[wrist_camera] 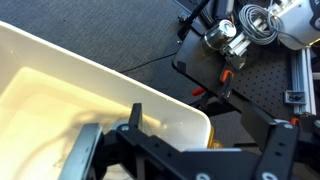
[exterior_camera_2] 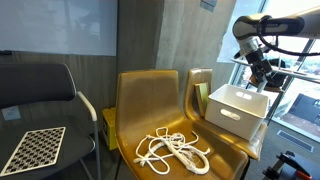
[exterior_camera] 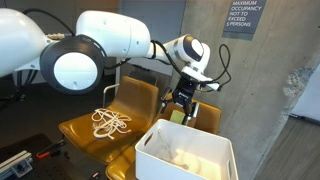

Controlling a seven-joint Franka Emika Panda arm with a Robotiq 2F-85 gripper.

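A white rectangular bin (exterior_camera: 185,152) stands on a seat, its top uncovered. My gripper (exterior_camera: 181,108) hangs just above the bin's back rim in exterior view 1 and over the bin (exterior_camera_2: 238,108) in exterior view 2. In the wrist view the dark fingers (wrist_camera: 135,150) stand wide apart across the bin's wall (wrist_camera: 150,95), and nothing shows held between them. Some pale item lies inside the bin, too unclear to name. A loose white rope (exterior_camera_2: 172,149) lies coiled on the brown chair seat, well away from the gripper.
Behind the bin, a yellow-green flat piece (exterior_camera: 179,117) leans on a brown chair. A black chair with a checkered board (exterior_camera_2: 36,150) is at far left in exterior view 2. In the wrist view, a dark perforated table (wrist_camera: 265,75) holds a metal can (wrist_camera: 218,37) and cables.
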